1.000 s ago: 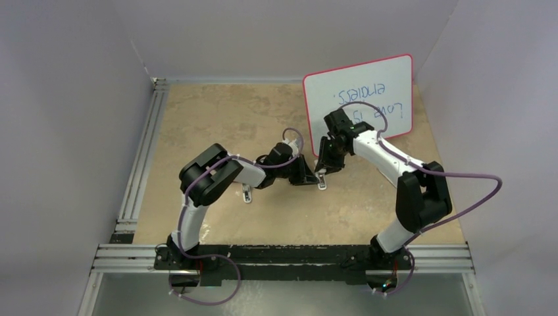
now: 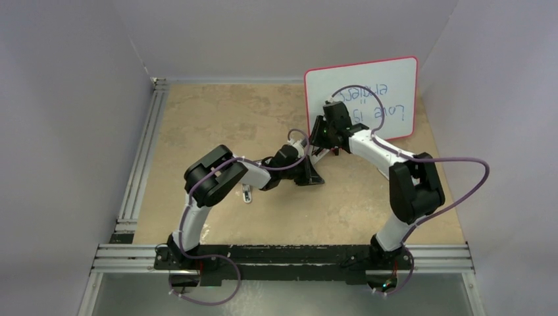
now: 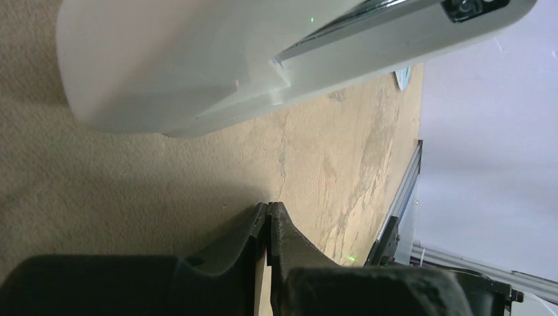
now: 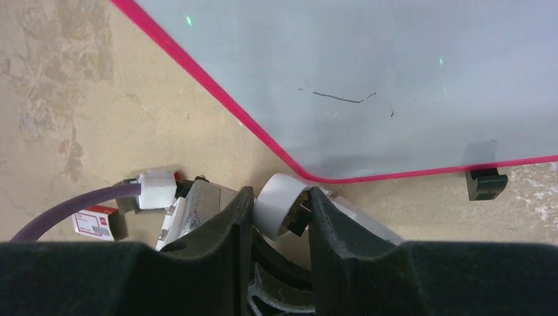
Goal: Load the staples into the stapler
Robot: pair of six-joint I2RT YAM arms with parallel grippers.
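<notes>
The white stapler [image 2: 318, 157] sits beneath my right gripper [image 2: 314, 139], near the whiteboard's lower left corner. In the right wrist view, my right gripper's fingers are shut around a rounded white end of the stapler [image 4: 271, 205]. The left wrist view shows the stapler's pale body [image 3: 158, 66] large and close, a shiny metal strip along it and a dark plate at one end. My left gripper [image 2: 318, 182] is low over the table, just below the stapler and apart from it. Its fingertips [image 3: 279, 214] look closed together; nothing clear shows between them. No staples can be made out.
The red-edged whiteboard [image 2: 388, 99] lies at the back right, its corner close to my right gripper. Under the left arm sits a small white and dark item [image 2: 247, 193]. The table's back left and front middle are clear.
The right gripper has moved back, away from the table's front, and the stapler has swung round, its front end no longer pointing forward. The whiteboard has shifted slightly right. The left gripper moved slightly right.
</notes>
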